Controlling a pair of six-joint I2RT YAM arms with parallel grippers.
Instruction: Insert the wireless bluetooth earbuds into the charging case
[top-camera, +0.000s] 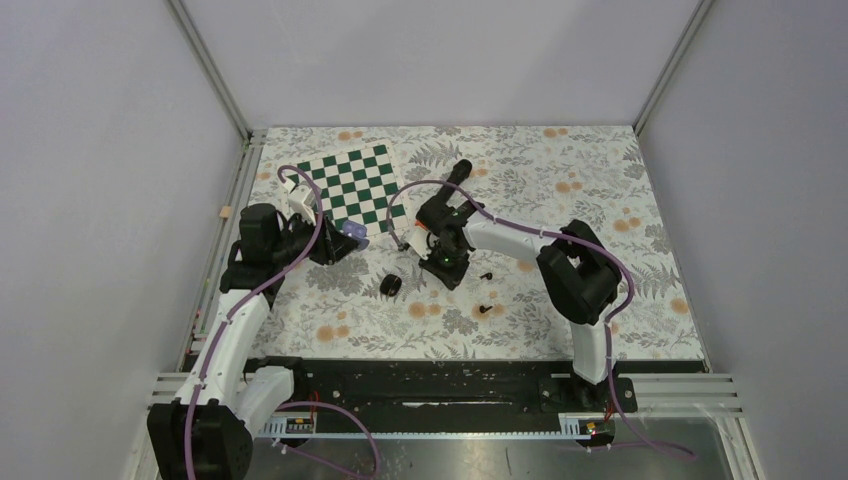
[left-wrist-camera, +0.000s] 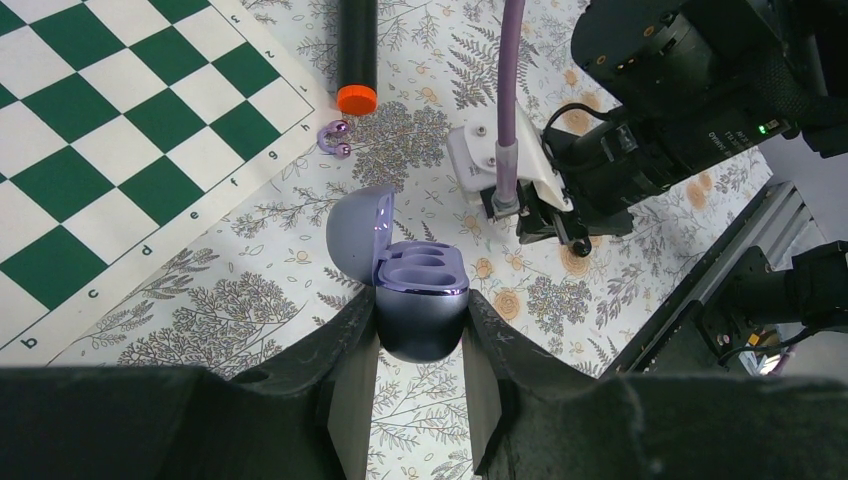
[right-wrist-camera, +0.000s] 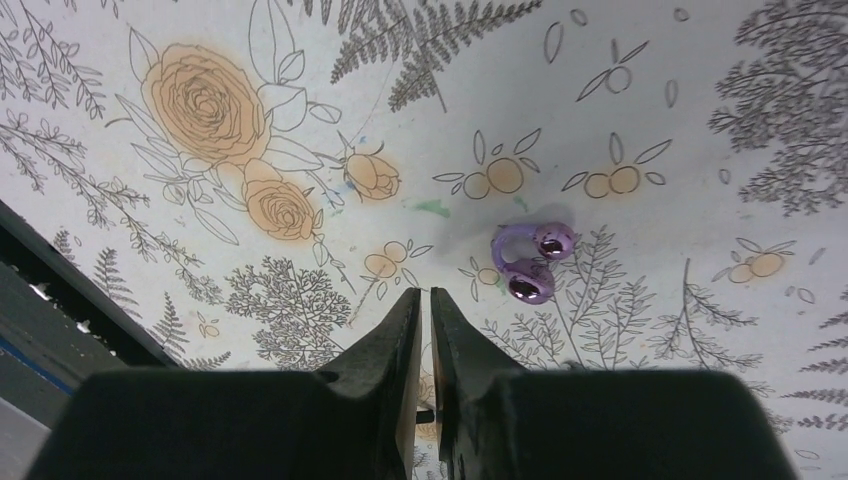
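The open lavender charging case (left-wrist-camera: 420, 320), with empty-looking slots, is held upright in my shut left gripper. In the top view that case (top-camera: 354, 232) is at the centre-left, by the chessboard. One purple earbud lies on the patterned mat, just ahead of and right of my right gripper in the right wrist view. My right gripper's fingertips are close together with a narrow gap, nothing visible between them. A second earbud shows beside the board's corner in the left wrist view.
The chessboard (top-camera: 345, 185) lies at the back left. A black cylinder with an orange end (top-camera: 458, 175) lies behind my right arm. A small black object (top-camera: 390, 285) and small dark pieces (top-camera: 485, 309) lie nearer the front. The mat's right side is clear.
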